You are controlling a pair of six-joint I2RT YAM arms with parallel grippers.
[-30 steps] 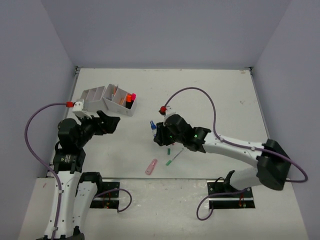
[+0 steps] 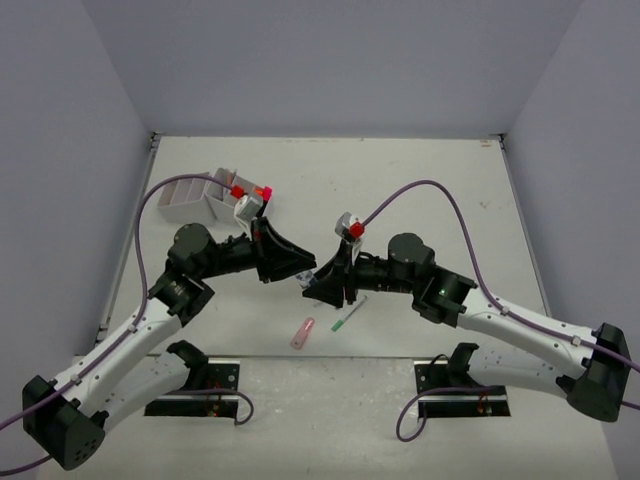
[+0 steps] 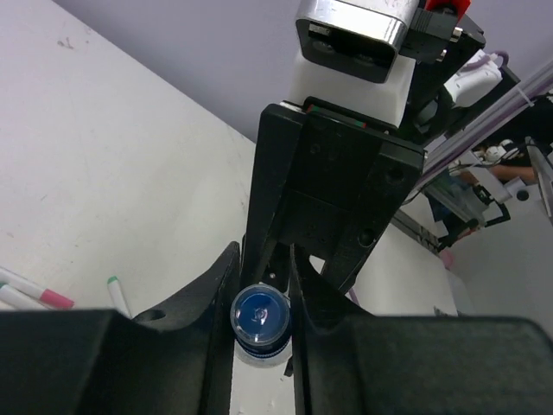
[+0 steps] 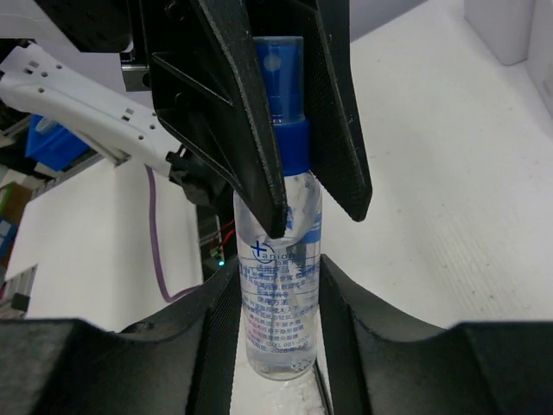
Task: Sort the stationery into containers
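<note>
A small clear spray bottle with a blue cap (image 4: 281, 303) is held up between my two arms, above the table. My right gripper is shut on its transparent body. From the other side, my left gripper has its fingers close against both sides of the blue cap (image 3: 261, 316) and looks shut on it. From above, only a bit of the bottle (image 2: 305, 279) shows between the grippers. On the table lie a pink item (image 2: 302, 333) and a green-tipped pen (image 2: 350, 312).
At the back left stand a grey divided container (image 2: 182, 200) and a second grey box (image 2: 222, 207) with orange and pink items, partly hidden by my left arm. Pens, one pink-capped (image 3: 39, 291), lie below the grippers. The table's right side is clear.
My left gripper has swung right from near the containers and now closes round the cap. The right gripper lifted the bottle over the last second.
</note>
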